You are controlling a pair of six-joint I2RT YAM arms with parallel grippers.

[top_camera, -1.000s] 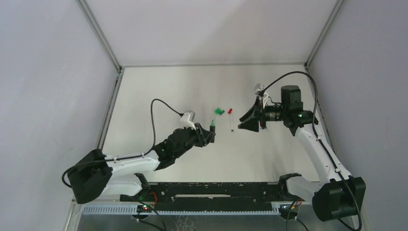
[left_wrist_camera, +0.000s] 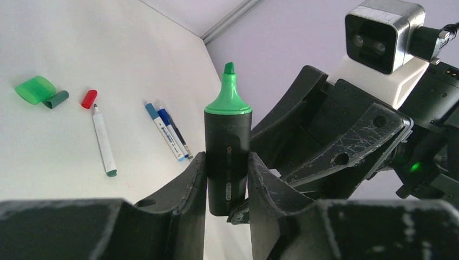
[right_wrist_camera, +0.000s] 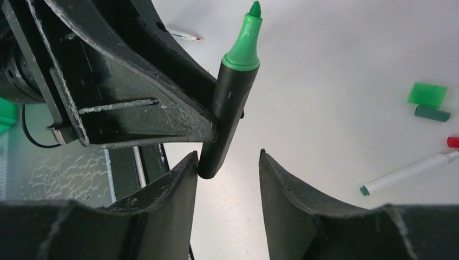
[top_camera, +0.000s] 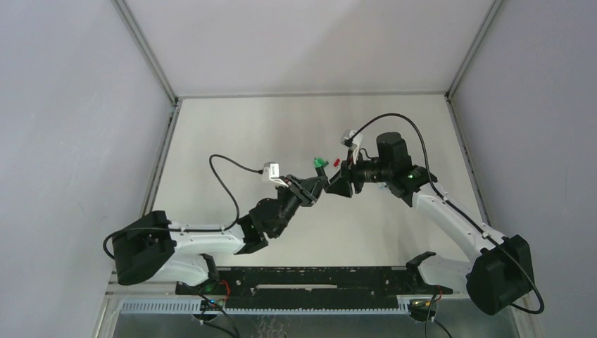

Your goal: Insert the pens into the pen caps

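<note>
A black highlighter with a bare green tip [left_wrist_camera: 228, 157] stands upright in the left wrist view, pinched between the fingertips of my left gripper. My right gripper is part open around the highlighter's lower end [right_wrist_camera: 216, 146]; its left finger is close to the barrel, with a gap on the other side. On the table lie a green cap [left_wrist_camera: 35, 90], a dark green cap [left_wrist_camera: 56, 99] and a red cap [left_wrist_camera: 89, 98]. Near the red cap rests a white marker [left_wrist_camera: 104, 142], uncapped.
Beyond the white marker, a blue-and-white marker [left_wrist_camera: 164, 131] and other slim pens [left_wrist_camera: 176, 132] lie side by side. Both grippers [top_camera: 325, 184] are close together over the table's middle. The left of the table [top_camera: 204, 169] is clear except for a red-tipped white marker.
My right arm has moved left, up to the highlighter. My left gripper, still holding it, has moved slightly right. The caps have stayed in place.
</note>
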